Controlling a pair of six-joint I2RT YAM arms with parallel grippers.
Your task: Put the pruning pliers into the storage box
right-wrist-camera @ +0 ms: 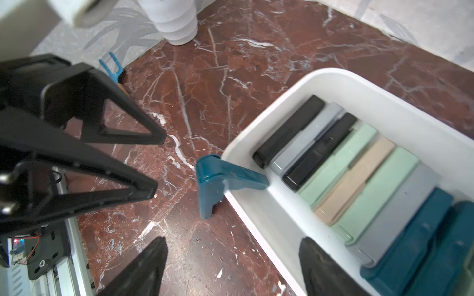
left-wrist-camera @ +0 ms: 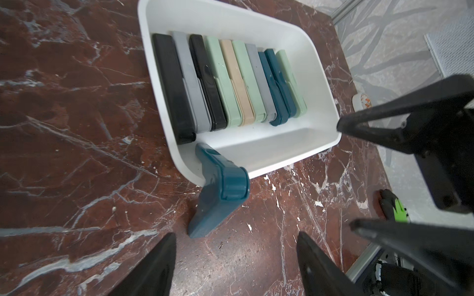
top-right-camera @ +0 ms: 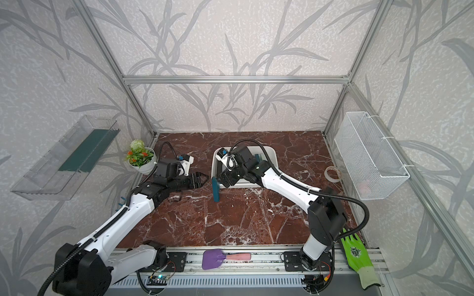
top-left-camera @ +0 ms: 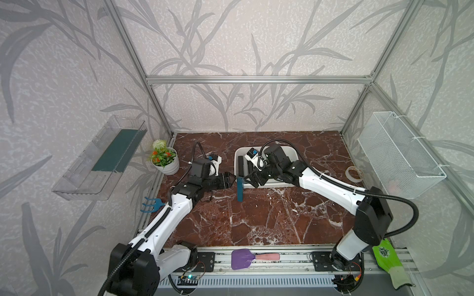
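Observation:
A dark blue, bent tool (right-wrist-camera: 232, 175), seemingly the pruning pliers, straddles the rim of the white storage box (right-wrist-camera: 261, 241). One arm reaches inside the box's corner; the other hangs outside, above or against the marble table. In the left wrist view the piece (left-wrist-camera: 222, 182) lies ahead of my left gripper, whose fingers are spread with nothing between them. My right gripper, also open and empty, has the piece straight ahead. From above, the two grippers stand on either side of it, left gripper (top-left-camera: 228, 180) and right gripper (top-left-camera: 252, 180).
Several slim black, grey, green, beige and blue pieces (left-wrist-camera: 222, 79) stand in a row inside the box. Both arms' fingers are close together over its left corner. A potted plant (top-left-camera: 169, 160) stands at the back left. The table's front (top-left-camera: 266, 222) is clear.

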